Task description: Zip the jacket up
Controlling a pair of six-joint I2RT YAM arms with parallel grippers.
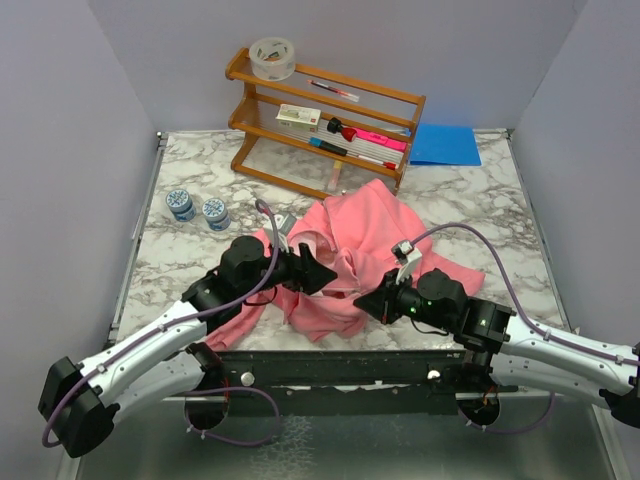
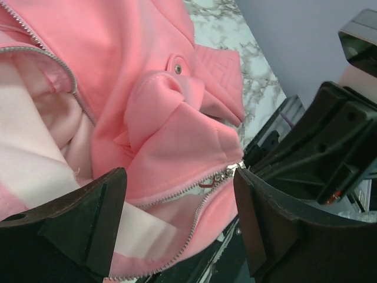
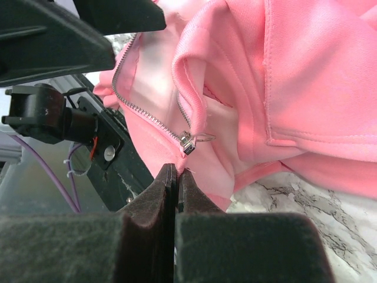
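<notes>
A pink jacket lies crumpled on the marble table, zipper teeth visible along its edges. My right gripper is shut at the bottom end of the zipper, just below the metal slider; a little fabric shows at its tips, though how much is held is unclear. My left gripper stands open above the jacket, with the two zipper edges below it and the slider toward the right, beside the right gripper.
A wooden rack with tape and small items stands at the back, beside a blue folder. Two jars sit at the left. Bare marble lies on both sides.
</notes>
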